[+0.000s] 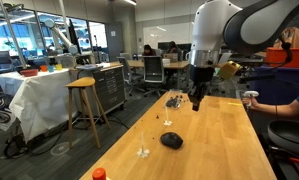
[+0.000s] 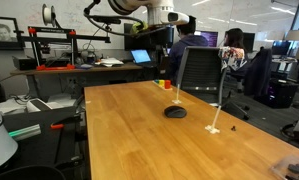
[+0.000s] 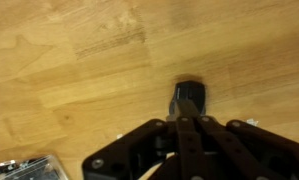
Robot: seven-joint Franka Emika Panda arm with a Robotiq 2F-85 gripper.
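Note:
Above the wooden table, my gripper [image 1: 196,105] points down with its fingers together. In exterior view 1 it hangs up and to the right of a rounded black object [image 1: 171,140], like a computer mouse, lying on the tabletop. Exterior view 2 has the same black object [image 2: 175,112] below and apart from the gripper [image 2: 164,82]. Dark fingertips [image 3: 189,93] show close together over the black object in the wrist view. Nothing can be made out between them.
Thin white stands [image 1: 143,152] rise from the table. A red-topped item [image 1: 99,174] is at the near edge. Small coloured blocks [image 2: 162,84] lie at the table's far side in exterior view 2. Much of the tabletop [image 2: 139,145] is bare.

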